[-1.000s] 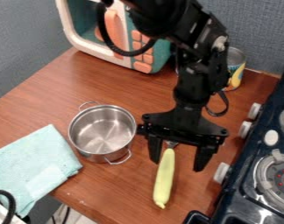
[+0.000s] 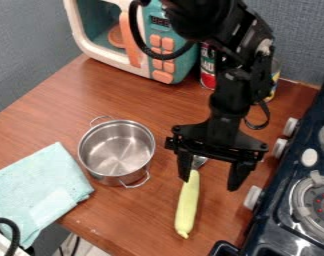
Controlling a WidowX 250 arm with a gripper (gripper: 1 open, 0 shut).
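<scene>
My black gripper point(image 2: 209, 172) hangs over the wooden counter point(image 2: 85, 120) right of centre, its two fingers apart, one on each side above the top end of a pale yellow-green elongated item point(image 2: 188, 208). A small metallic piece, partly hidden by the gripper, lies at that item's top end. A steel pot point(image 2: 117, 150) with two handles stands to the left. I see nothing held between the fingers.
A light teal cloth point(image 2: 34, 192) lies at lower left. The stove point(image 2: 310, 188) borders the right. A teal toy-like microwave point(image 2: 157, 35) and cans point(image 2: 208, 66) stand at the back. The upper-left counter is clear.
The arm and gripper have shifted slightly right and back, uncovering more of the cans behind. The items on the counter look unmoved.
</scene>
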